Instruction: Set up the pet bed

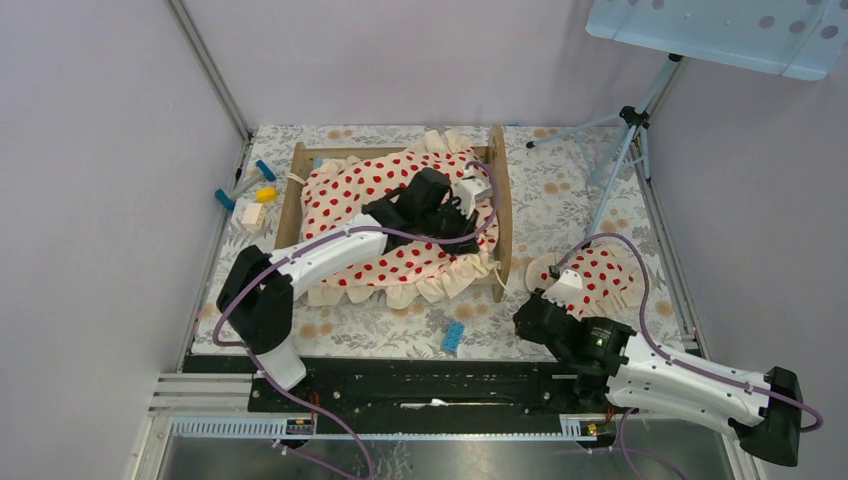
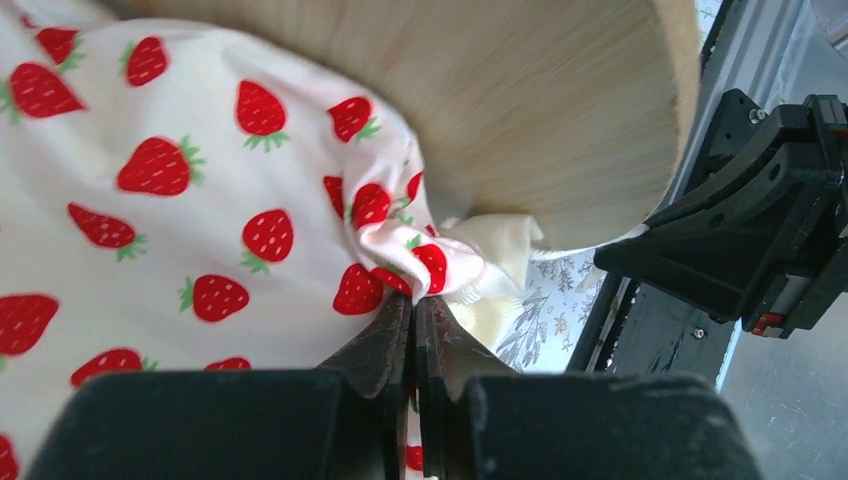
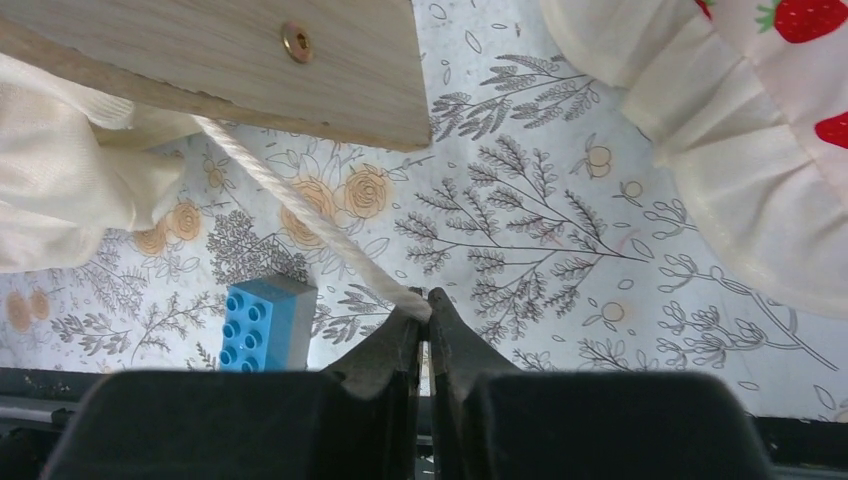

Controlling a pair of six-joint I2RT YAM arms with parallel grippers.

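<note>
The strawberry-print cushion (image 1: 340, 190) with cream frill lies in the wooden bed frame (image 1: 502, 190), spilling over its front. My left gripper is shut on a bunched edge of this fabric beside the frame's wooden end (image 2: 530, 120). Right of the frame, my right gripper is shut on a white cord (image 3: 310, 215) that runs taut from under the frame's corner. A smaller strawberry pillow (image 1: 600, 275) lies at the right, partly behind the right arm.
A blue brick (image 1: 452, 336) lies in front of the frame. Small toys (image 1: 265, 194) lie at the left. A light blue stand (image 1: 630, 130) occupies the back right.
</note>
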